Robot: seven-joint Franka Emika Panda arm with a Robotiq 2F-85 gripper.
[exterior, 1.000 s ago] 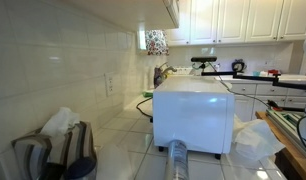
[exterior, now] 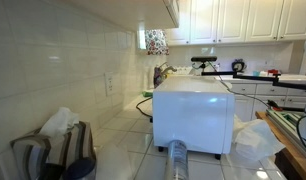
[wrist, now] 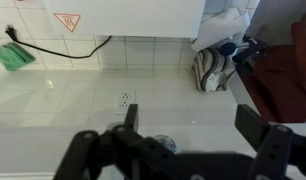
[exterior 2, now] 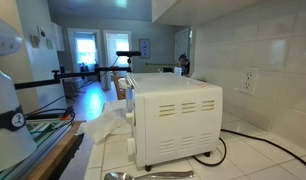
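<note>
My gripper is open in the wrist view, its dark fingers wide apart with nothing between them. A white appliance [exterior: 193, 115], boxy and with side vents, stands on the tiled counter; in the second exterior view the same appliance [exterior 2: 177, 118] shows its vented side. At the top of the wrist view appears a white surface with a warning label [wrist: 68, 20]. A spoon [exterior 2: 148, 175] lies on the counter in front of the appliance. The gripper's fingers are not visible in either exterior view; a white arm part [exterior 2: 8, 120] fills the left edge of the second.
Along the wall sits a striped bag [exterior: 55, 150] with white paper [exterior: 61, 122] on top and dark objects beside it. White crumpled plastic [exterior: 257, 140] lies right of the appliance. A black cable [exterior 2: 258, 137] runs along the counter, and a cabinet overhangs it.
</note>
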